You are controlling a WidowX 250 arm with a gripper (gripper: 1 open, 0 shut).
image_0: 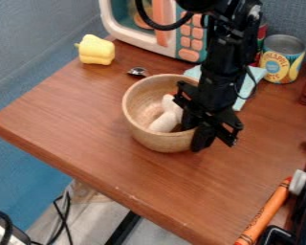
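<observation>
A wooden bowl [142, 96] sits near the middle of the wooden table. Inside it lies a white object [164, 119], partly hidden. My black gripper [202, 129] is low at the bowl's right side, over its rim and partly in front of it; whether its fingers are open or shut is not clear.
A toy microwave [163, 31] stands at the back, with a yellow pepper [96, 50] to its left and a can [282, 59] at the back right. A light-blue cloth [245, 82] lies behind the arm. An orange crayon [266, 211] lies front right. The left front table is clear.
</observation>
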